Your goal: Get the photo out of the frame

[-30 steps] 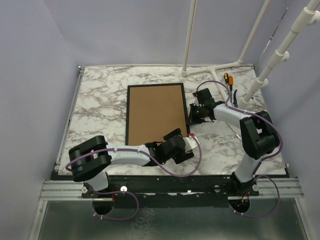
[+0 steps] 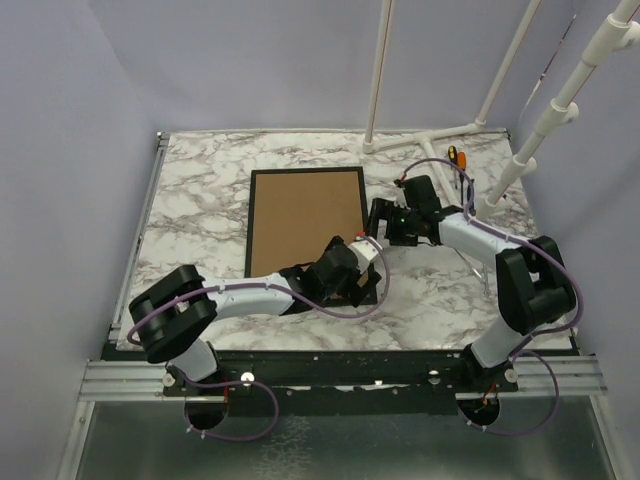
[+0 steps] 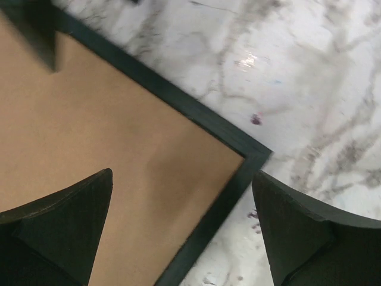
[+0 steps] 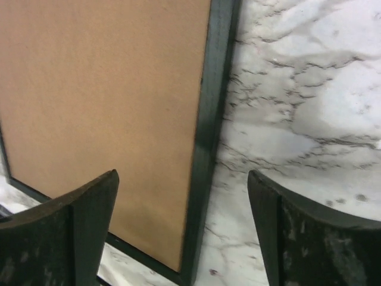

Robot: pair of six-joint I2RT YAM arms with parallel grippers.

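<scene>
The frame has a thin dark border [image 2: 308,170] and lies flat on the marble table, a plain brown panel [image 2: 300,210] filling it. No picture side shows. Over the near right corner, my left gripper [image 2: 363,277] stands open. In the left wrist view that dark corner [image 3: 253,152] lies between its spread fingers, with nothing held. Beside the right edge is my right gripper [image 2: 382,222], also open. Its view shows the side border [image 4: 205,134] passing between the two fingers; whether they touch it cannot be told.
Screwdrivers [image 2: 461,160] and other hand tools lie at the back right, near white pipes [image 2: 430,136] on the table. Marble is bare left of the frame and at the front right. Both grippers are close together at the frame's right side.
The frame has shifted slightly left since the oldest view. My right gripper's fingers have spread wider beside the edge. My left gripper has turned and moved a little left over the corner.
</scene>
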